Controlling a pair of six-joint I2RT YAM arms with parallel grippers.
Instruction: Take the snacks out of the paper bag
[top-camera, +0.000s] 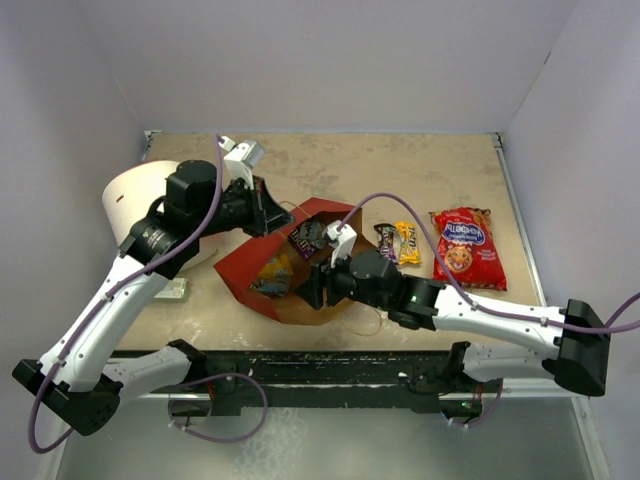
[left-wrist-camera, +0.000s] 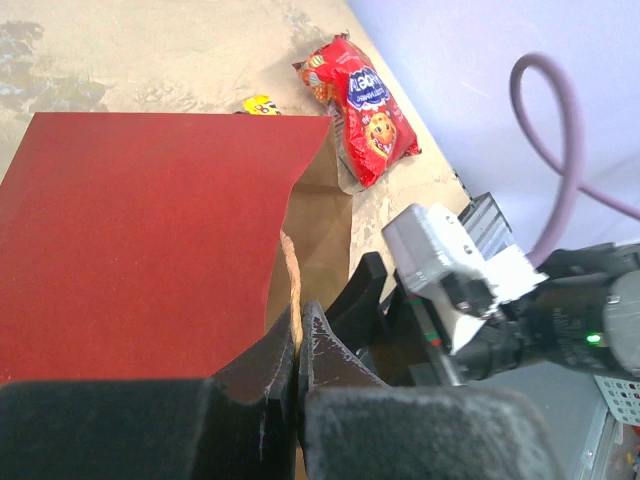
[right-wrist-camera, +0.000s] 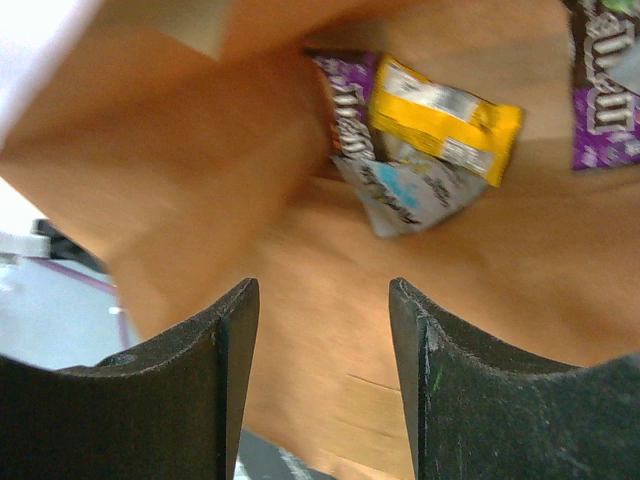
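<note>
The red paper bag (top-camera: 245, 268) lies on its side with its brown mouth facing right. My left gripper is shut on its thin twine handle (left-wrist-camera: 292, 275) above the bag. Open and empty, my right gripper (top-camera: 318, 290) reaches into the mouth. Ahead of its spread fingers in the right wrist view lie a yellow packet (right-wrist-camera: 440, 112), a purple packet (right-wrist-camera: 348, 105) and a grey-blue packet (right-wrist-camera: 415, 195), bunched together. Another purple packet (right-wrist-camera: 608, 115) lies apart at the right. Outside the bag are a purple packet (top-camera: 386, 240), a yellow packet (top-camera: 408, 243) and a big red snack bag (top-camera: 468, 250).
A white cylinder (top-camera: 135, 200) stands at the left, partly behind my left arm, with a small pale box (top-camera: 173, 290) near it. The table (top-camera: 380, 165) is bare along the back. A loose twine handle (top-camera: 375, 325) hangs at the bag's front.
</note>
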